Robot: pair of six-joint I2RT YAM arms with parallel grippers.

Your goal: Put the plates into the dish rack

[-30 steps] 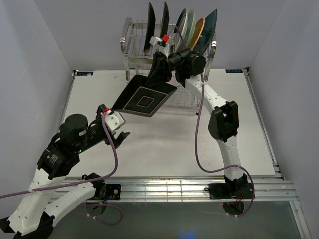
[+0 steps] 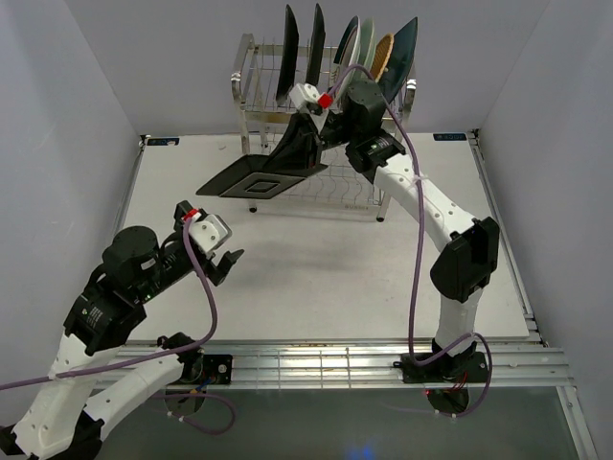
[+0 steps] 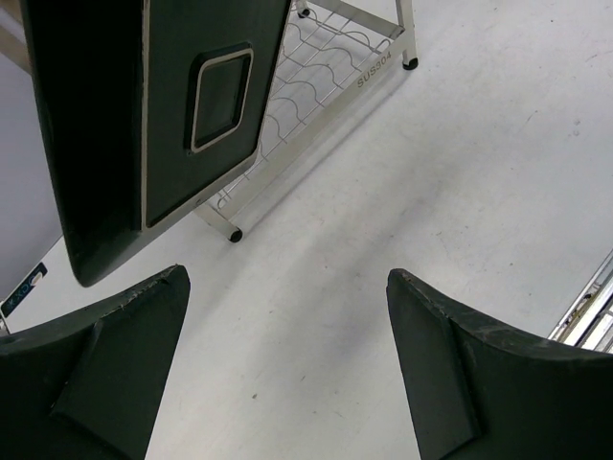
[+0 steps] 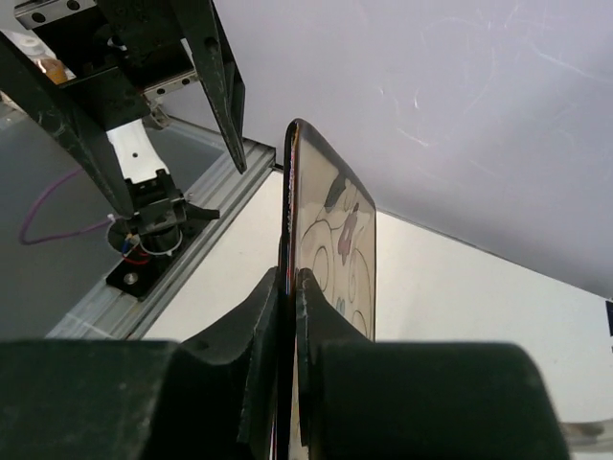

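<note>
A square black plate (image 2: pixel 254 182) with a raised centre square hangs in front of the dish rack (image 2: pixel 244 67). My right gripper (image 2: pixel 297 153) is shut on its rim; in the right wrist view the fingertips (image 4: pixel 321 316) pinch the edge of the plate (image 4: pixel 335 240). My left gripper (image 2: pixel 222 259) stands open and empty below-left of the plate. In the left wrist view the plate (image 3: pixel 172 172) fills the upper left, beyond the open fingers (image 3: pixel 115 355).
Several plates stand upright in the rack's upper tier, dark ones (image 2: pixel 287 57) and a tan one (image 2: pixel 381 57) among them. The lower tier shows wire slots. The white floor (image 2: pixel 287 268) in front is clear.
The right arm has swung, its elbow moving toward the lower right, and the held plate has moved left and tilted more edge-on. The left arm has shifted slightly left.
</note>
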